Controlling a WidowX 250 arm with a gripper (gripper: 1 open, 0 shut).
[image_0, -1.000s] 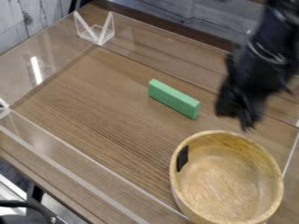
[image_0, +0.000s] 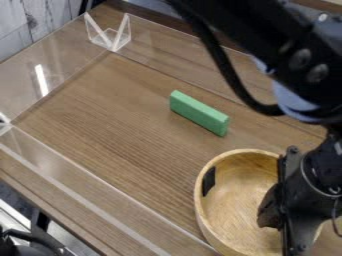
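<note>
My gripper (image_0: 287, 205) is low at the right, reaching down into a round pale bowl (image_0: 221, 220) with a dark patch on its rim; its fingertips are dark and partly lost against the arm, so their spread and anything between them is unclear. A green block (image_0: 199, 112) lies on the wooden table above and left of the bowl.
A clear plastic piece (image_0: 110, 35) stands at the back left. The middle and left of the table (image_0: 94, 130) are bare. The arm covers much of the right side.
The gripper has moved down from above the table into the right part of the bowl. The green block and bowl have stayed in place.
</note>
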